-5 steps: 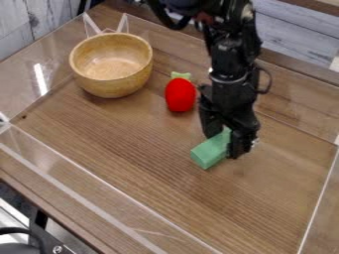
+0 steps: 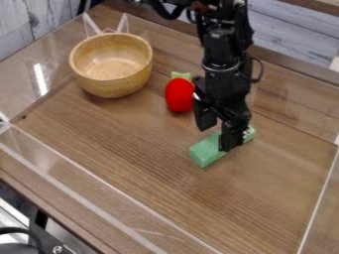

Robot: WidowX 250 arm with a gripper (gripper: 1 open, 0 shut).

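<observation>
A black gripper [image 2: 219,117] hangs from the top centre, just above a green rectangular block [image 2: 208,151] that lies at a slant on the wooden table [image 2: 106,179]. The gripper hides part of the block's upper end. Whether its fingers touch the block or how far apart they stand is hard to tell. A red rounded object [image 2: 180,95] lies just left of the gripper.
A tan bowl [image 2: 109,62] stands at the upper left. A small light-green piece [image 2: 180,75] lies behind the red object. The front and right of the table are clear.
The gripper has risen slightly from its lower position over the green block, uncovering more of the block, which lies in about the same place.
</observation>
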